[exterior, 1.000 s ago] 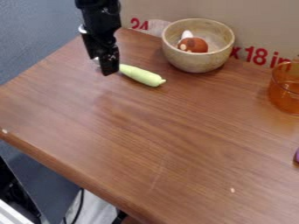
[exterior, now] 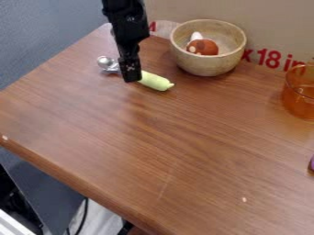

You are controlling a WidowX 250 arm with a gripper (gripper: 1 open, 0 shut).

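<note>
My black gripper (exterior: 130,72) is low over the table (exterior: 147,156) at the upper middle, at the left end of a pale yellow-green, elongated object (exterior: 156,82). A silver metal item (exterior: 106,64) lies just left of the gripper, partly behind it. Whether the fingers are open or shut is hard to tell from this view.
A beige bowl (exterior: 207,62) with a reddish-brown round item and a white item stands at the back. An orange translucent container (exterior: 298,95) is at the right, and a purple item sits at the right edge. The front of the table is clear.
The gripper has shifted right from over the silver item to the left end of the pale object, uncovering more of the silver item.
</note>
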